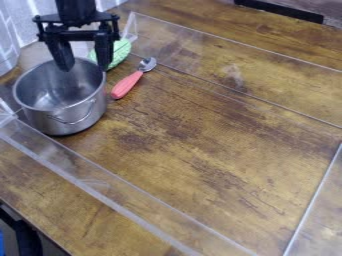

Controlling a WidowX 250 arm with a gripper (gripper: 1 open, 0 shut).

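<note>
At the upper left my black gripper (76, 44) hangs over a steel pot (60, 110), its lower tips near the back of the pot's rim; whether it holds anything is unclear. A red-handled utensil (128, 84) with a metal head lies right of the pot on the wooden table. A light green object (118, 53) lies behind the gripper, partly hidden by it.
Clear plastic walls edge the wooden table (221, 140) at left, front and right. The middle and right of the table are bare.
</note>
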